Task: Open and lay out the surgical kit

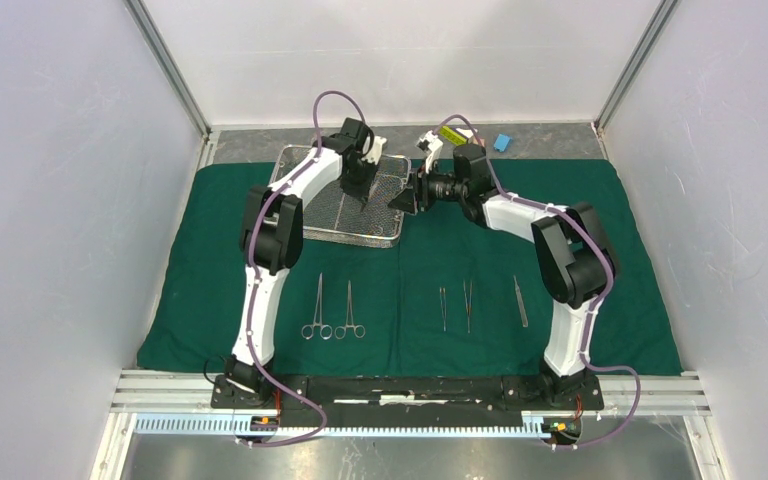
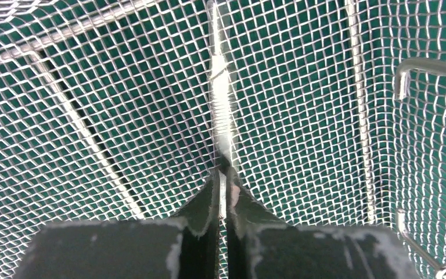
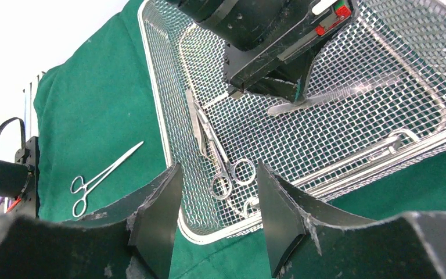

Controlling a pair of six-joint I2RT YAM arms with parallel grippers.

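My left gripper (image 1: pixel 363 192) is inside the wire mesh tray (image 1: pixel 350 240), low over its floor. It is shut on a slim, flat metal instrument (image 2: pixel 220 99) with fine cross ridges; the wrist view shows its shaft running forward from the fingertips. The same instrument (image 3: pixel 348 92) shows beneath the left gripper in the right wrist view. My right gripper (image 1: pixel 401 207) is near the tray's right rim, open, with nothing between its fingers. Ahead of these fingers, a ring-handled instrument (image 3: pixel 226 168) lies in the tray, a thin flat metal piece (image 3: pixel 196 125) touching or beside it.
On the green cloth (image 1: pixel 400 345) lie two ring-handled clamps (image 1: pixel 319 312), two tweezers (image 1: pixel 468 305) and a slim handle (image 1: pixel 520 302). Small blocks, one of them blue (image 1: pixel 502 142), stand behind the cloth. The cloth's front middle is clear.
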